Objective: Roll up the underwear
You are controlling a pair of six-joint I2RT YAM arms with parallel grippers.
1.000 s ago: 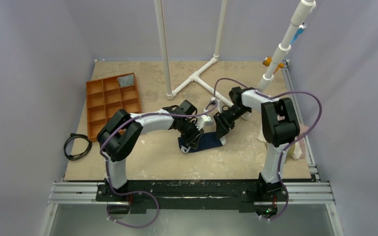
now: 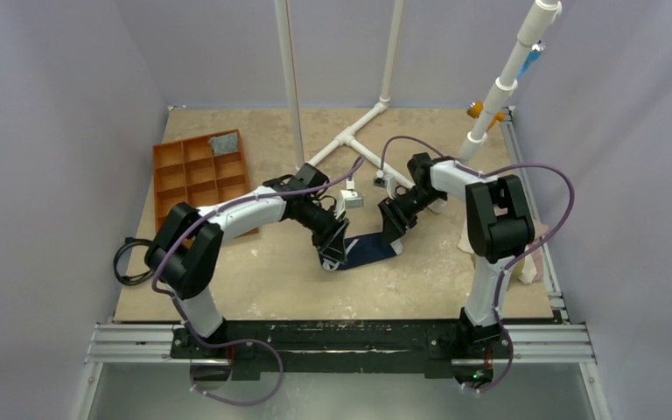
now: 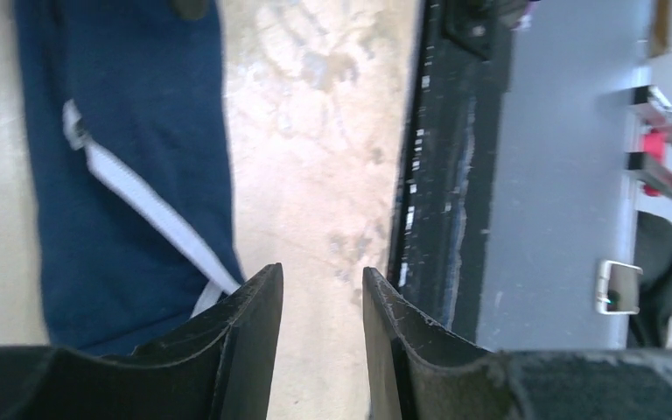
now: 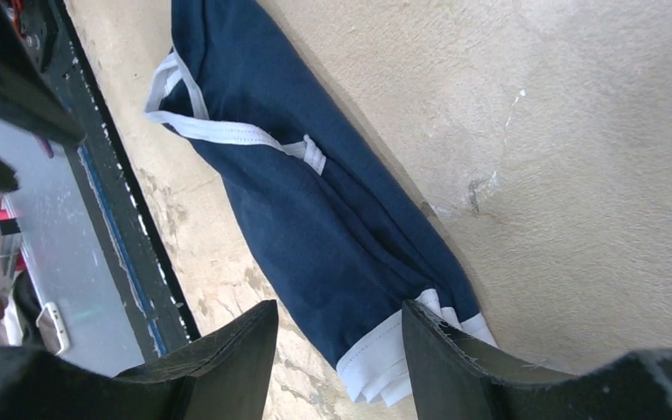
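Navy underwear with white bands [image 2: 363, 251] lies folded in a long strip on the beige table, as the top view shows. My left gripper hovers over its left end, fingers apart; in the left wrist view only bare table shows between the fingertips, with the cloth [image 3: 140, 245] beside them. My right gripper is over the right end, fingers apart above the cloth's bunched white band [image 4: 376, 350]. Whether either touches the cloth is hard to tell.
A wooden compartment tray [image 2: 170, 176] with grey cloth is at back left. A white pipe frame [image 2: 346, 138] stands behind the underwear. Pale cloths [image 2: 529, 267] lie at the right, a coiled black cable [image 2: 136, 278] at the left. The front middle is clear.
My left arm has shifted slightly, its wrist moving back and left above the underwear's left end. The right arm and the cloth look almost unchanged.
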